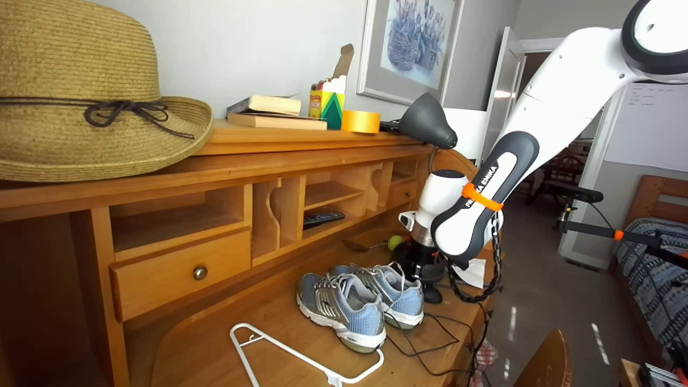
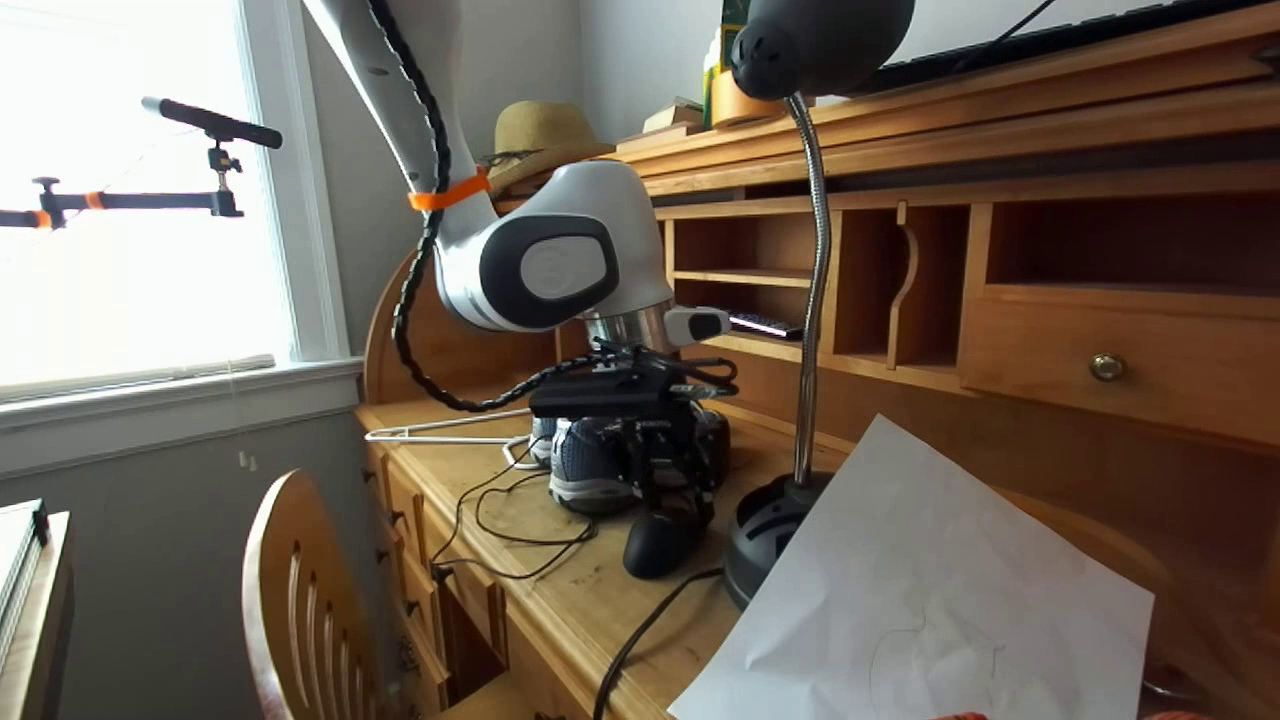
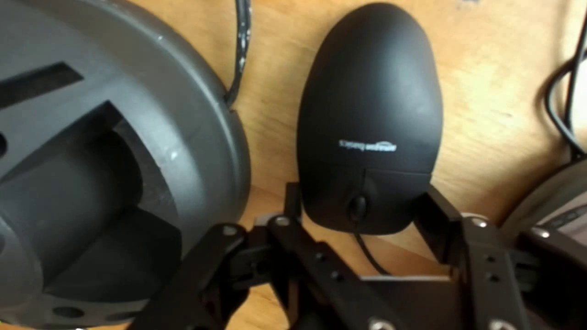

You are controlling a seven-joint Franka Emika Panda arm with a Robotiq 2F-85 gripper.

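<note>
A black computer mouse [image 3: 371, 104] lies beneath my gripper, its button end between the two fingers. One finger [image 3: 293, 199] stands along its left side and the other [image 3: 437, 211] along its right. The fingers are part open, and whether both sides press on the mouse cannot be told. In exterior view 2 the same mouse [image 2: 663, 546] shows on the desk under the gripper [image 2: 672, 480], beside the lamp. Exterior view 1 has the gripper [image 1: 425, 267] low behind the shoes, mostly covered, with a bit of the mouse [image 1: 432, 295] showing.
The lamp base [image 3: 181, 104] stands close on the left in the wrist view. Blue-grey shoes [image 1: 380, 300] sit tight by the gripper. Loose cords [image 1: 429, 345] trail over the desk edge. A white hanger [image 1: 290, 351] lies farther off, and a paper sheet [image 2: 948, 576] rises in front of the lamp in exterior view 2.
</note>
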